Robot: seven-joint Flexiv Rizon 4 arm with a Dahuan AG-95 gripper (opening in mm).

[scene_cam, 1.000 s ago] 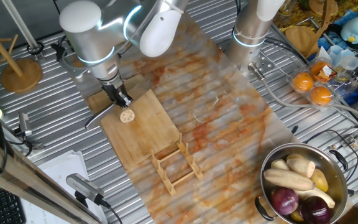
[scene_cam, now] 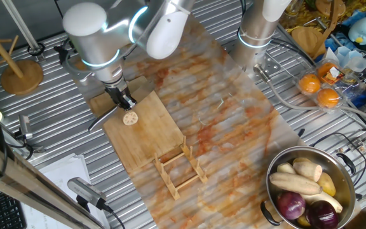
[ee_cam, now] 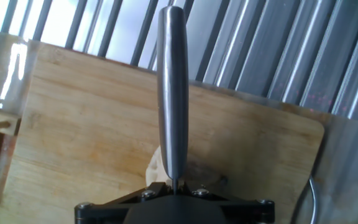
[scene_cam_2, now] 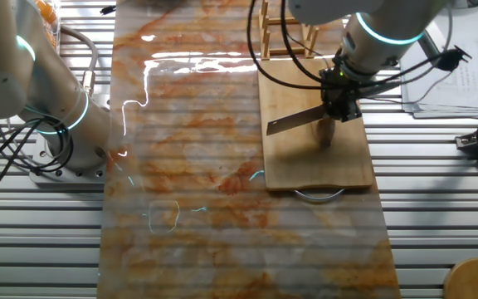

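Note:
A knife with a steel handle is in my gripper, whose fingers are shut on it. Its broad blade reaches out over the cutting board on the other side of the gripper. A piece of lotus root lies on the wooden cutting board, its holed cut face showing. Close above and beside that piece sits the gripper. From the wrist, the lotus root is mostly hidden behind the handle and the fingers; whether the blade touches it, I cannot tell.
A wooden rack adjoins the board's edge. At the front right stands a steel pot of vegetables. My arm's base stands across the marbled mat, whose middle is clear. Orange fruit lies in clear packaging at the right.
The arm, with the knife in its gripper, has shifted very slightly to the right in exterior view 1. The lotus root and the board look unmoved.

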